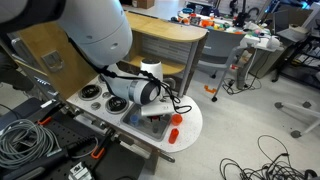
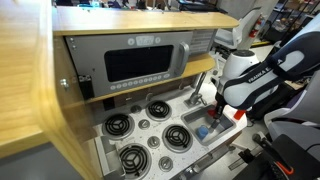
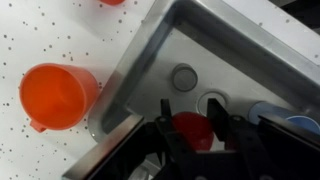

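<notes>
My gripper is shut on a red round-topped object [image 3: 192, 131], seen from above between the dark fingers in the wrist view. It hangs over the steel sink basin [image 1: 152, 128]; whether the red object touches the basin floor I cannot tell. In exterior view 2 the red object [image 2: 211, 112] shows just below the gripper, over the sink. A blue cup [image 3: 275, 112] lies in the basin, to the right in the wrist view. Outside the basin, an orange-red cup [image 3: 58, 97] stands on the speckled white counter.
Another red object [image 1: 174, 134] rests near the counter's rounded front edge. Stove burners [image 2: 134, 157] lie beside the sink. Above them, a microwave [image 2: 130, 65] hangs under a wooden shelf. A faucet [image 2: 196, 85] rises behind the basin.
</notes>
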